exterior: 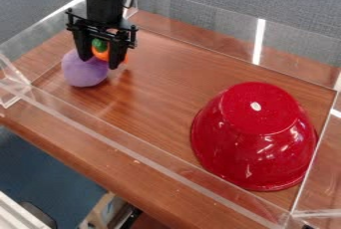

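Note:
My black gripper point(103, 40) hangs at the upper left, low over a small group of toys: a purple ball point(83, 72) and an orange object with a green top point(116, 56) just behind it. Its fingers are around or in front of the orange object; whether they grip it is unclear. A large upside-down red bowl point(253, 133) sits at the right.
Clear plastic walls point(226, 44) border the wooden table point(160, 123). The middle of the table, between the toys and the bowl, is clear.

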